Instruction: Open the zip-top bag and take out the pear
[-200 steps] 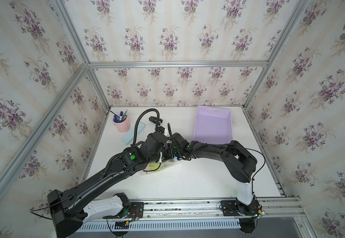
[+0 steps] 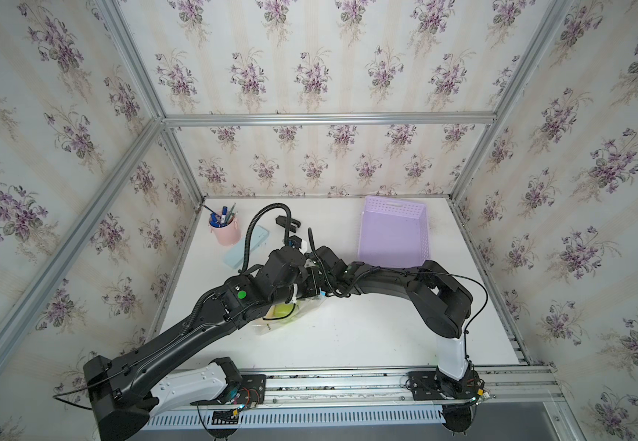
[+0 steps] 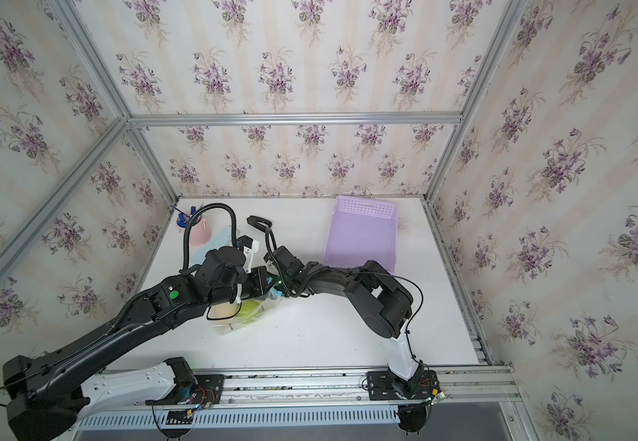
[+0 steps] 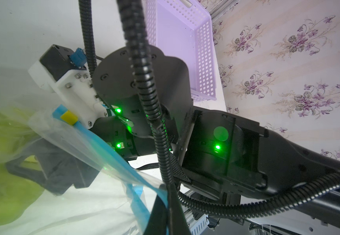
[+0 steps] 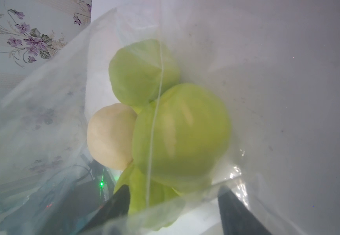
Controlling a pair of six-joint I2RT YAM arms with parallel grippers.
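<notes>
The clear zip bag (image 2: pixel 282 319) lies in the middle-left of the table, mostly behind both arms. Its blue zip strip (image 4: pixel 111 152) runs into my left gripper, shut on it. In the right wrist view green fruits (image 5: pixel 179 133) and a beige round fruit (image 5: pixel 111 135) show through the plastic; which is the pear I cannot tell for sure. My right gripper has its fingertips apart at the bag, fruit between them in the view, behind a blurred fold of plastic. Whether it grips anything is unclear.
A lilac basket (image 2: pixel 392 235) stands at the back right. A pink pen cup (image 2: pixel 227 231), a light blue flat item (image 2: pixel 234 255) and a dark object (image 3: pixel 258 222) are at the back left. The front right of the table is clear.
Both arms have shifted only slightly in the top left view, the right arm a little left. The bag moves slightly with them.
</notes>
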